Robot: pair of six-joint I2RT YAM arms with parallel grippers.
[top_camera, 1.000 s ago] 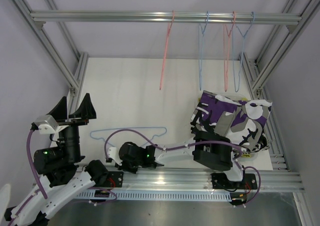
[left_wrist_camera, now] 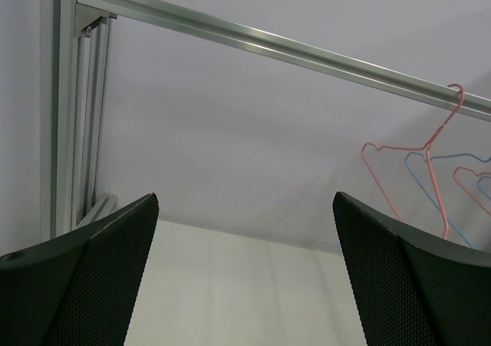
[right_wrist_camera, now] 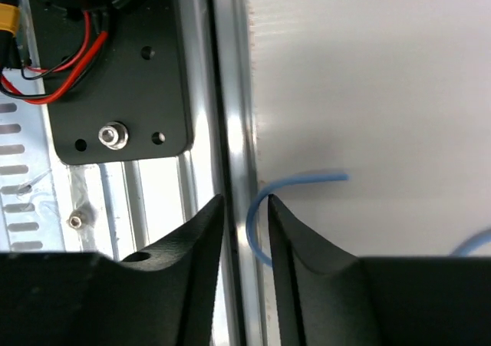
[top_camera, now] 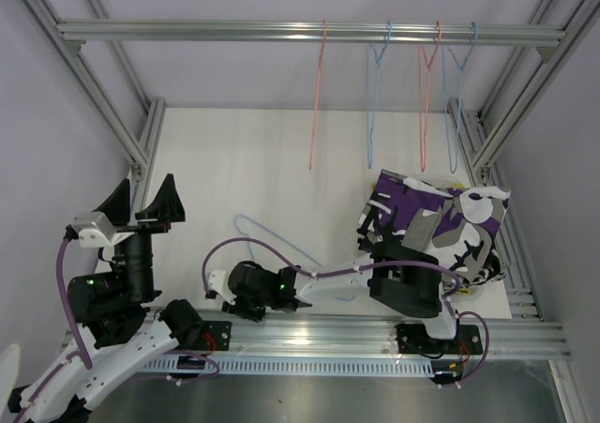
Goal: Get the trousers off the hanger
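Purple, grey and white camouflage cloth (top_camera: 431,217), likely the trousers, lies heaped at the right of the white board. A blue hanger (top_camera: 272,231) lies on the board by the front rail, partly hidden under my right arm. In the right wrist view its hook end (right_wrist_camera: 307,179) curves just beyond my right gripper, whose fingers stand part open at the board's edge; whether they touch it is unclear. My left gripper (top_camera: 141,203) is raised at the left, open and empty, facing the rail.
Several red and blue hangers (left_wrist_camera: 433,181) hang on the overhead rail (top_camera: 234,31). The left and back of the board (top_camera: 225,151) are clear. Wires and a mounting plate (right_wrist_camera: 115,93) sit outside the front rail.
The blue hanger on the board has swung from lying crosswise to slanting down toward the right, partly under my right arm. The hanging hangers sway slightly. My left arm has moved slightly to the right.
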